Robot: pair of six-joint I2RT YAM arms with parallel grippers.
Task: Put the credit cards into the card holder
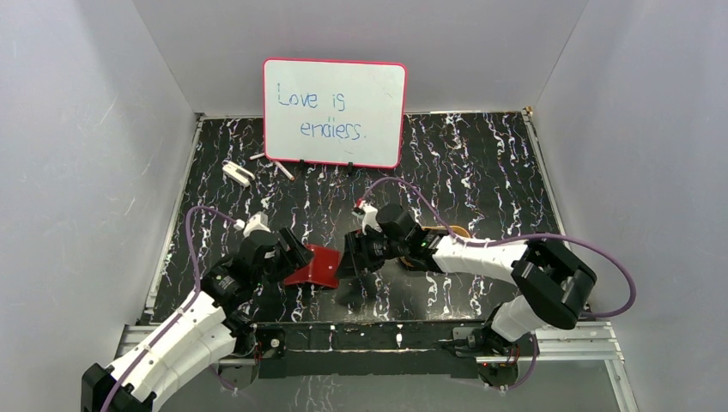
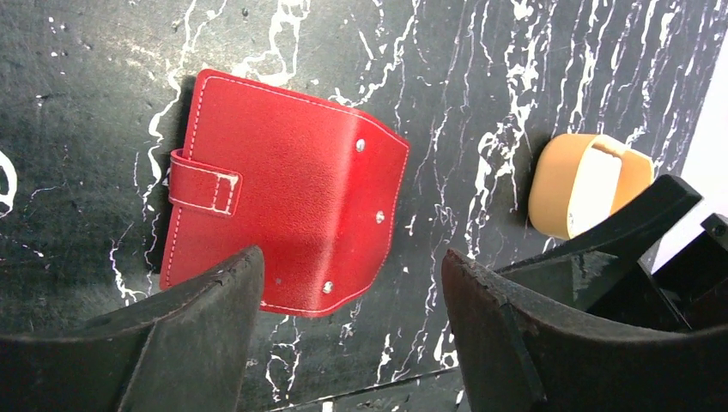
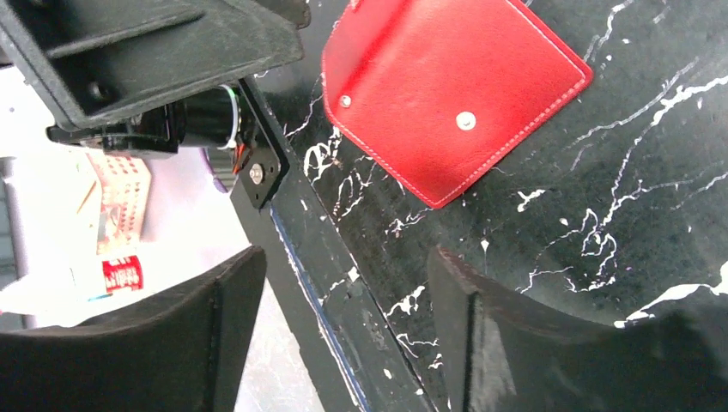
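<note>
A red leather card holder (image 2: 283,197) with a strap and snap studs lies on the black marble table near its front edge; the top view shows it (image 1: 314,266) between my two grippers. My left gripper is open above the holder's near side, nothing between its fingers. My right gripper is open too, beside the holder, with only table surface between its fingers. I cannot make out any credit cards for certain.
A yellow-orange container (image 2: 549,184) with a white inside stands at the right, partly behind the right arm. A whiteboard (image 1: 333,103) stands at the back, with markers and a white eraser (image 1: 239,174) at back left.
</note>
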